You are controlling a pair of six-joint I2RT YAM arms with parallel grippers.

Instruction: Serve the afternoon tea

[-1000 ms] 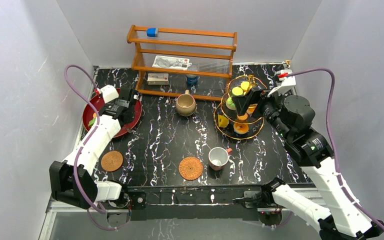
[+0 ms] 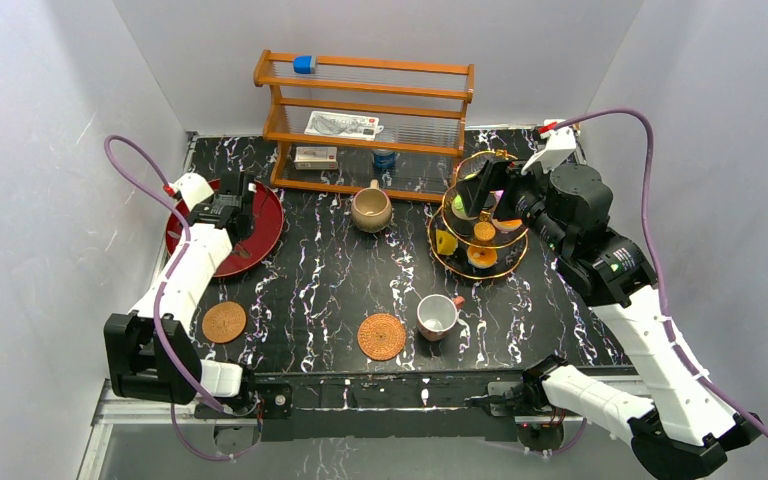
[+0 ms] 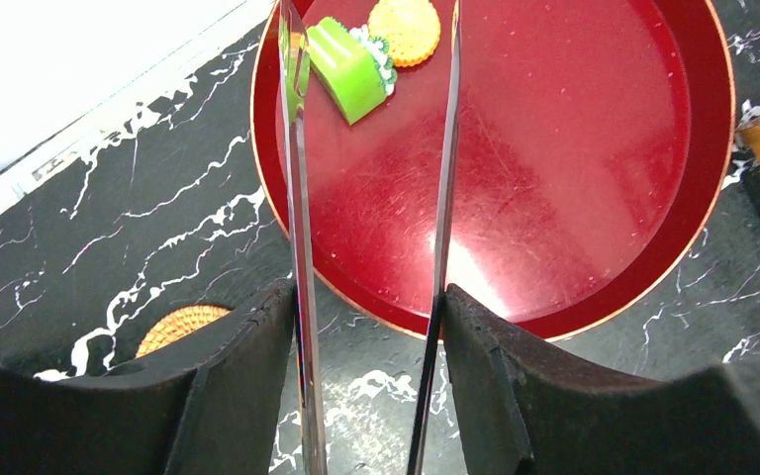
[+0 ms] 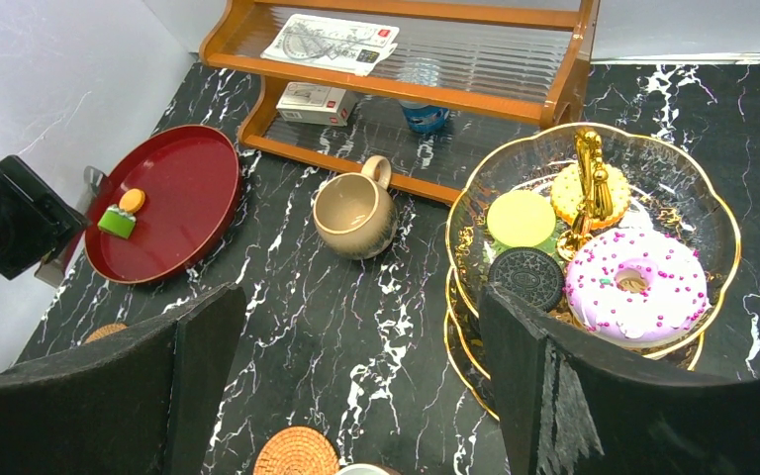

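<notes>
My left gripper is open over the red plate, which holds a green cake piece with white-teal trim and a yellow biscuit at the far left side. In the right wrist view a tiered gold-rimmed stand carries a pink sprinkled donut, a dark cookie, a pale green macaron and a biscuit, with a gold handle over it. My right gripper hangs open beside and above the stand, nothing between its fingers.
A beige mug stands mid-table before the wooden shelf. A pink-handled cup and woven coasters lie toward the front. Walls border both sides.
The left arm has shifted slightly leftward over the plate. My right gripper has moved a little left and up in the top view, over the stand.
</notes>
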